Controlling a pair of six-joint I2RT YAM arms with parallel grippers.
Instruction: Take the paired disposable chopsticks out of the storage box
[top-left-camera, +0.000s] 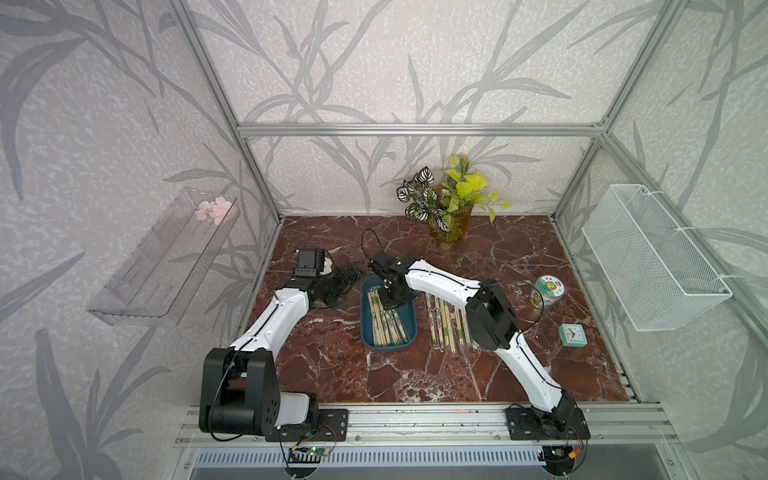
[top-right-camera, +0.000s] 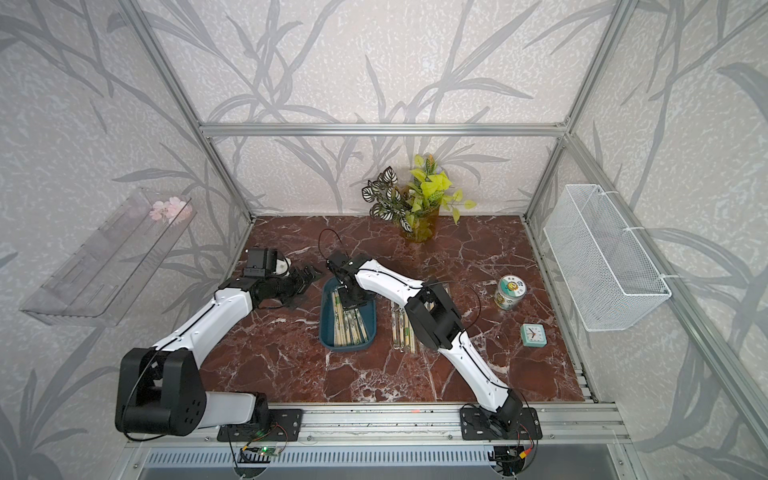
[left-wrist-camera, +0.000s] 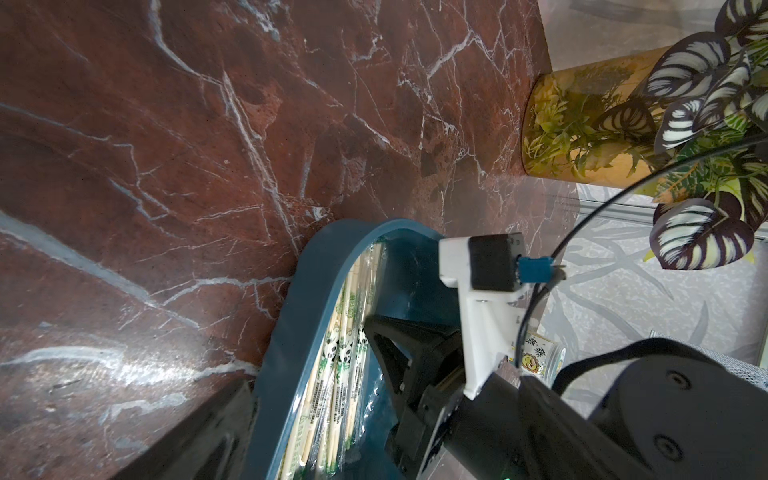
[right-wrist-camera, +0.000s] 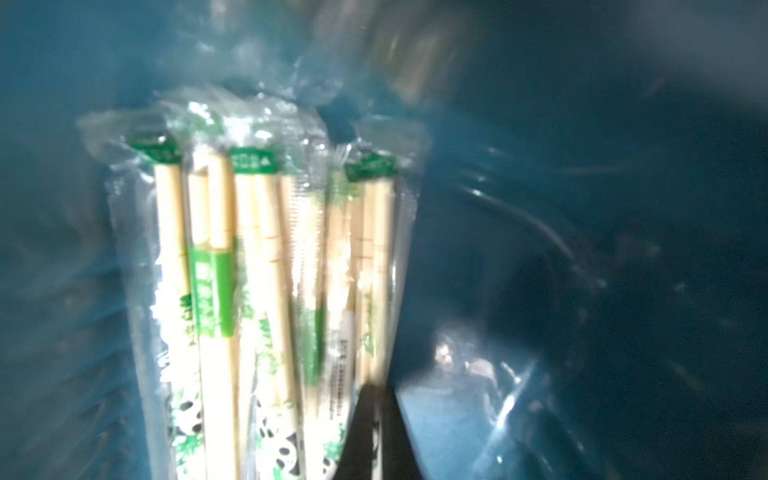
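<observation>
The teal storage box (top-left-camera: 365, 332) holds several wrapped chopstick pairs (top-left-camera: 384, 320), lying lengthwise side by side. My right gripper (top-left-camera: 389, 297) is down inside the box over their far ends. In the right wrist view a dark fingertip (right-wrist-camera: 376, 424) meets the rightmost packets; the image is blurred and whether it grips one cannot be told. My left gripper (top-left-camera: 349, 277) hovers left of the box's far corner, its opening unclear.
More wrapped chopsticks (top-left-camera: 444, 324) lie right of the box. A potted plant (top-left-camera: 448, 216) stands behind, a round tin (top-left-camera: 550, 286) and a small clock (top-left-camera: 573, 335) at right. The front table is clear.
</observation>
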